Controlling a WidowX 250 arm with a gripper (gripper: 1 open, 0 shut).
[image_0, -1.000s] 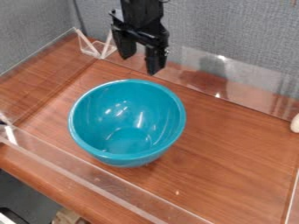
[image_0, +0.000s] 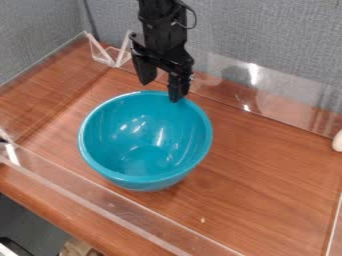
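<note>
A large turquoise plastic bowl (image_0: 144, 142) stands on the wooden table (image_0: 254, 190) in the middle of the view. My black gripper (image_0: 162, 76) hangs from the top, its open fingers pointing down at the bowl's far rim, the right one lowest. I see nothing held between them; whether a finger touches the rim is unclear.
A clear plastic triangular brace (image_0: 107, 50) stands at the back left. A clear strip runs along the grey back wall. A small white object (image_0: 335, 140) sits at the right edge. The table right of the bowl is free.
My gripper has moved down and slightly toward the bowl's far rim. The bowl looks unmoved.
</note>
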